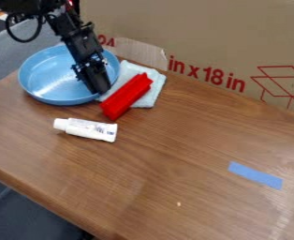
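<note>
My black gripper (95,79) reaches down from the top left over the right part of a blue plate (45,77), its fingertips by the folded light cloth (151,93); whether anything is between them is hidden. A long red object (127,96) lies on the cloth's near side, just right of the gripper. A white tube (84,128) lies on the wood below the plate.
A cardboard box (213,37) stands along the back of the wooden table (162,178). A strip of blue tape (255,175) is stuck at the right. The middle and right of the tabletop are clear.
</note>
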